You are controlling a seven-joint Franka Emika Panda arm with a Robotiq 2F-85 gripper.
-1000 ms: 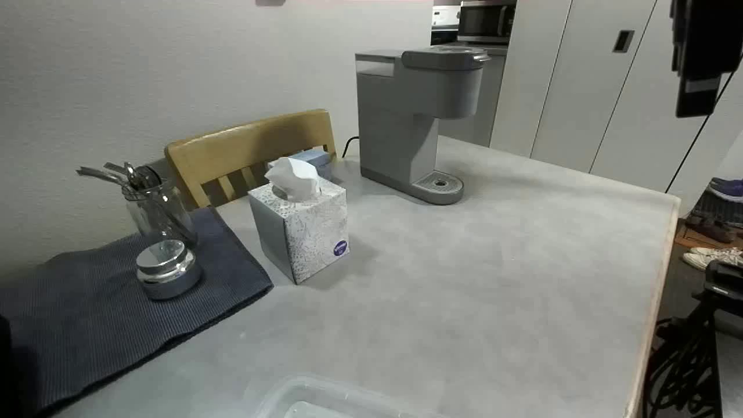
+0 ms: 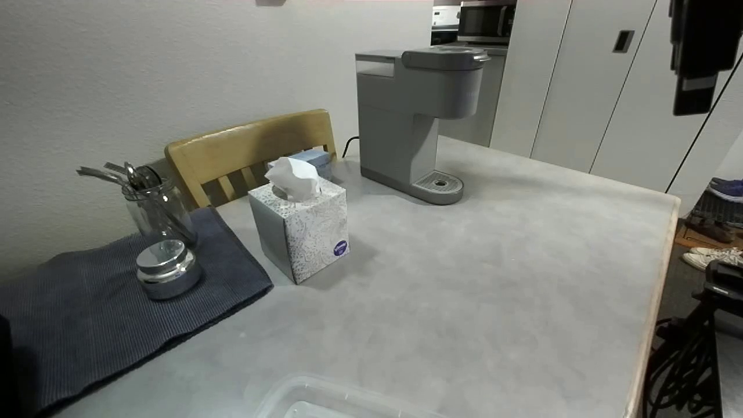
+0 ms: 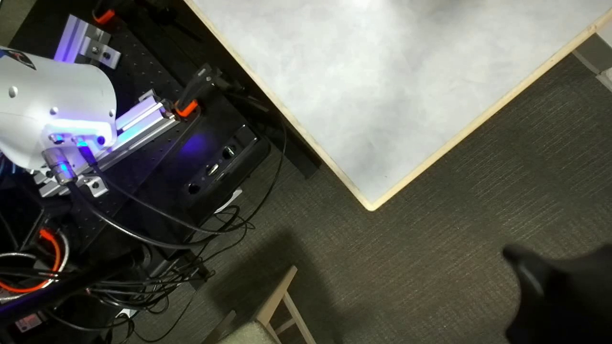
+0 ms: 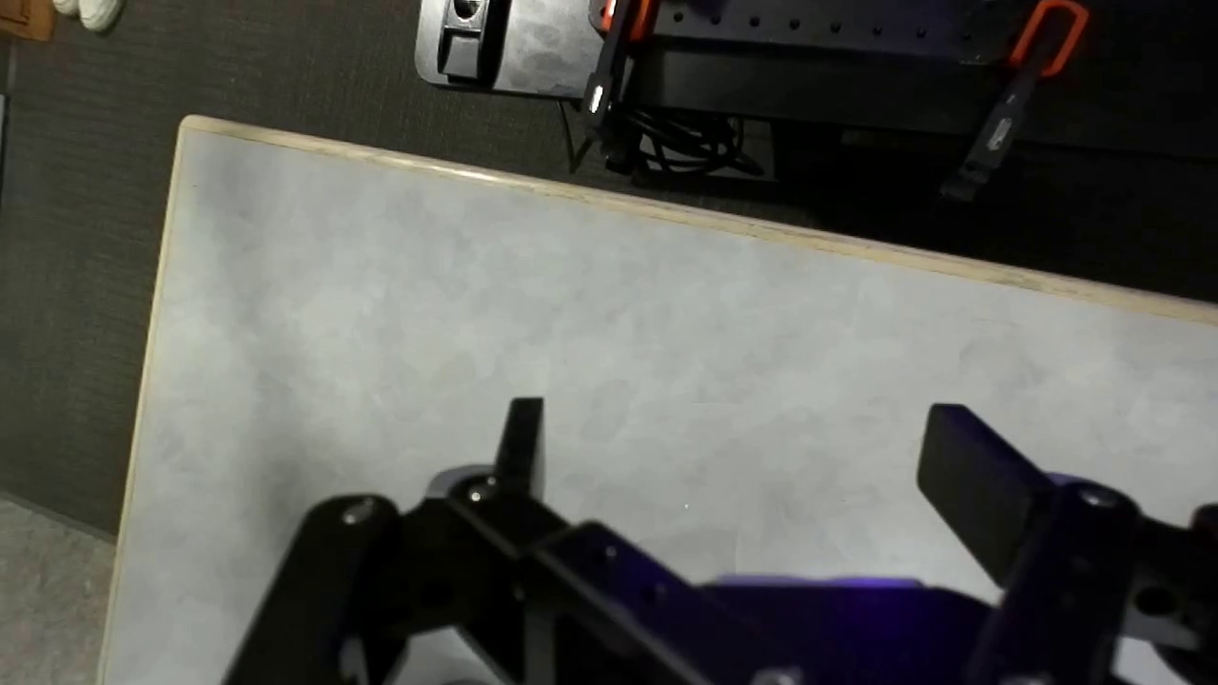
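In the wrist view my gripper stands wide open above the pale grey table (image 4: 377,308), with only bare tabletop showing between its fingers. Part of the black gripper shows high at the right edge in exterior view 1, well apart from the objects on the table. There, a grey coffee maker (image 2: 383,125) stands at the back. A patterned tissue box (image 2: 317,233) with a tissue sticking out is left of the middle. On a dark blue cloth (image 2: 90,299) sit a silver-lidded container (image 2: 167,270) and a glass jar (image 2: 150,212) of utensils.
The rim of a clear plastic tub (image 2: 306,383) shows at the near edge in exterior view 1. Behind the tissue box are a blue box (image 2: 314,160) and a wooden chair (image 2: 258,143). The table's middle and right are free.
The black gripper part at the upper right has shifted very slightly. Everything on the table stays where it was.
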